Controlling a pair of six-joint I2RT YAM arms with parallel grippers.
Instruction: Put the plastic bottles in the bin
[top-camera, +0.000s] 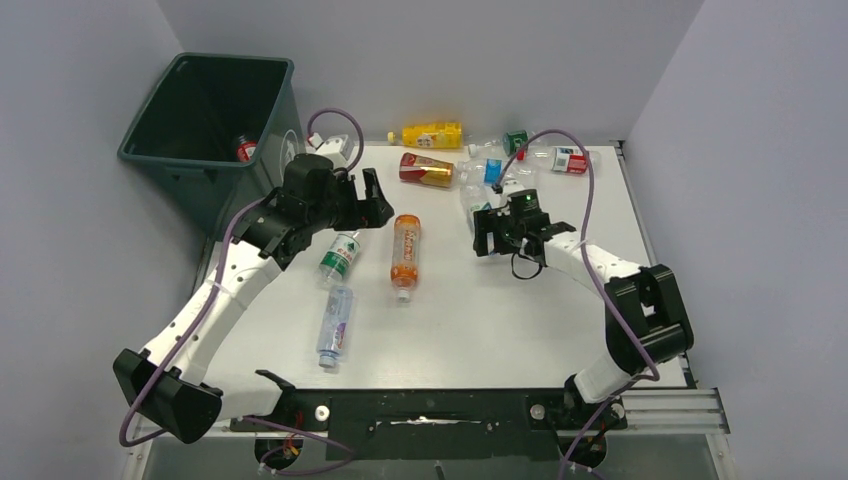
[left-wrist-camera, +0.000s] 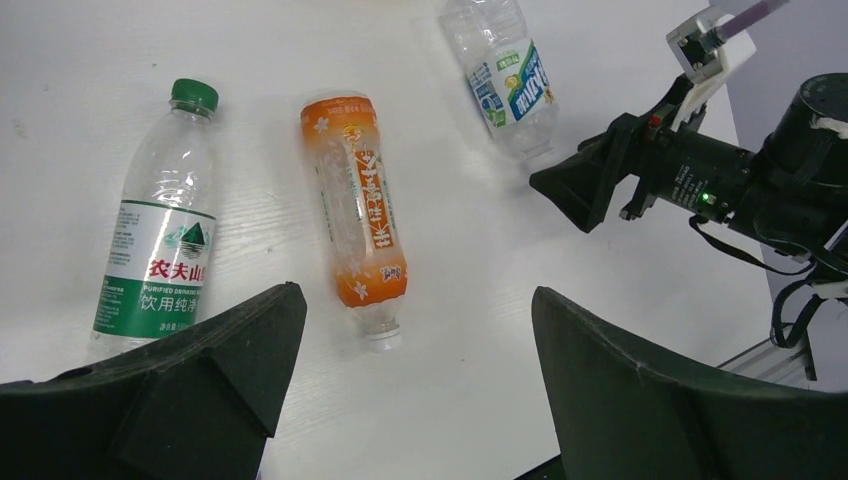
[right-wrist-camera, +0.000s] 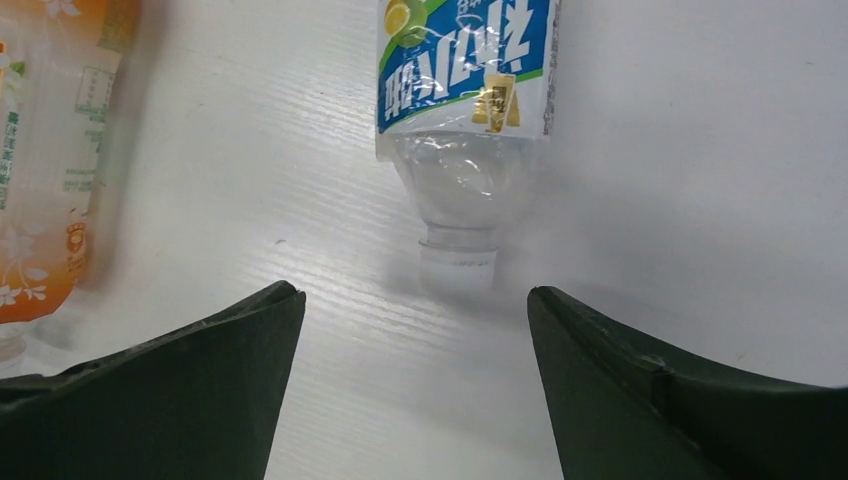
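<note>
My left gripper (top-camera: 372, 205) hangs open above the middle-left of the table, near the green-capped bottle (left-wrist-camera: 150, 250) and the orange-labelled bottle (left-wrist-camera: 360, 200), with nothing between its fingers. The right gripper (top-camera: 482, 232) is open over the capped end of a clear blue-labelled bottle (right-wrist-camera: 465, 90). A pale blue bottle (top-camera: 334, 325) lies at the front left. Yellow (top-camera: 430, 135), red-gold (top-camera: 425, 170) and several clear bottles, one red-labelled (top-camera: 570, 160), lie along the back. The dark green bin (top-camera: 175, 170) stands at the back left, with a red item (top-camera: 244, 147) inside.
The white table (top-camera: 480, 330) has free room at its front middle and right. Walls border it at the back and sides.
</note>
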